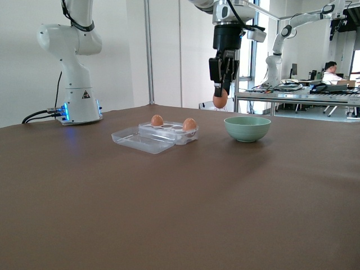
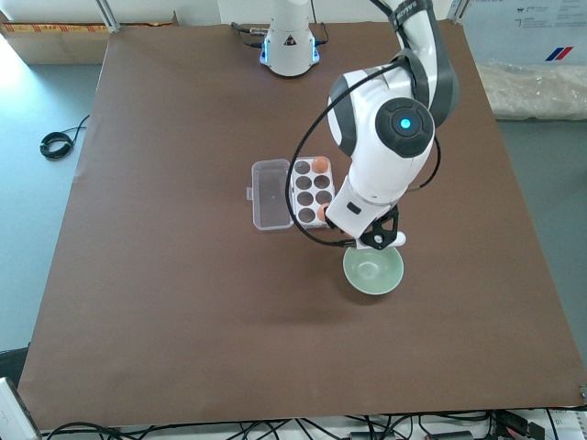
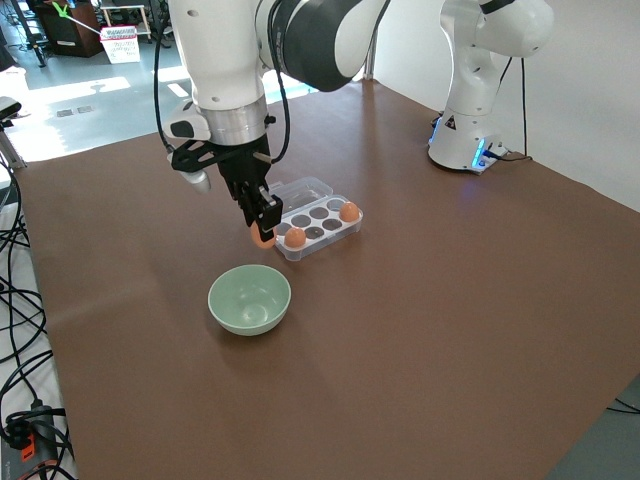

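My black gripper (image 1: 222,90) is shut on a brown egg (image 1: 220,100), held in the air between the egg carton and the green bowl; in the right view gripper (image 3: 262,228) and egg (image 3: 258,239) are partly overlapped. The clear plastic carton (image 2: 270,194) lies open, with one egg (image 1: 157,120) and another egg (image 1: 189,124) in its tray. The pale green bowl (image 3: 249,310) stands empty on the brown table (image 2: 183,302). In the left view the gripper is above the bowl's back edge, its fingers hidden by the arm.
My own white robot arm (image 1: 80,95) stands at the back of the table. Cables run along the front edge outside the table. The rest of the tabletop is clear.
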